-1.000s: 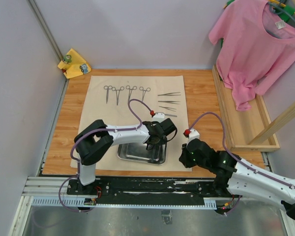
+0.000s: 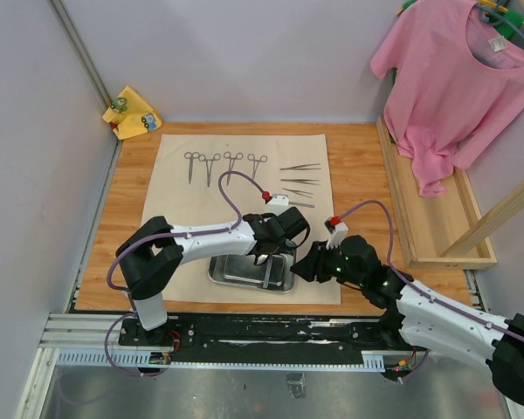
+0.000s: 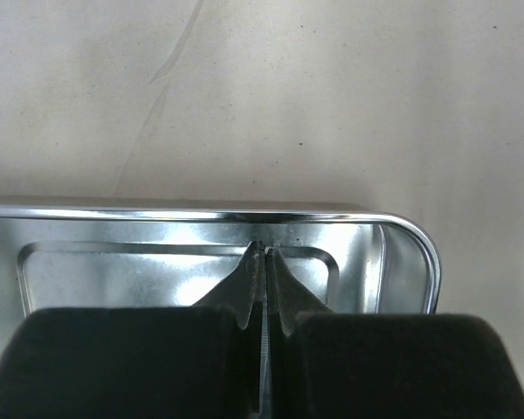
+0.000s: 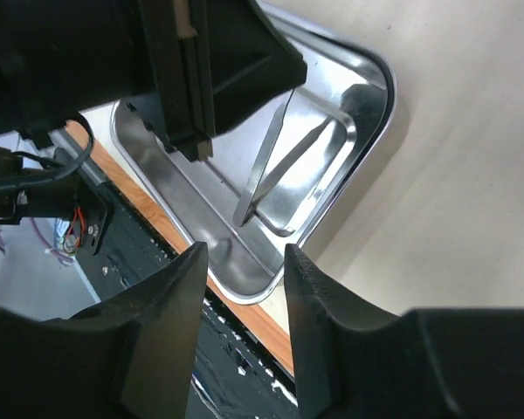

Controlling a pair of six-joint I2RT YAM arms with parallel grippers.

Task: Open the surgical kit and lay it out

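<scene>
A steel tray (image 2: 236, 272) lies on the cream cloth (image 2: 183, 192), seen close in both wrist views. A flat metal instrument (image 4: 257, 166) is held tilted over it, one end raised. My left gripper hangs over the tray, shut on the end of the flat metal instrument. My right gripper is open at the tray's right end, empty. On the cloth lie several scissor-like clamps (image 2: 209, 166) in a row at the back and several thin tweezer-like instruments (image 2: 300, 182) at the right.
A wooden rack (image 2: 445, 262) with a pink shirt (image 2: 445, 78) stands at the right. A yellow cloth item (image 2: 131, 113) is at the back left. The cloth's middle left is clear.
The left arm has drawn slightly up and to the left. The right arm has shifted slightly, its gripper now closer to the tray's right end.
</scene>
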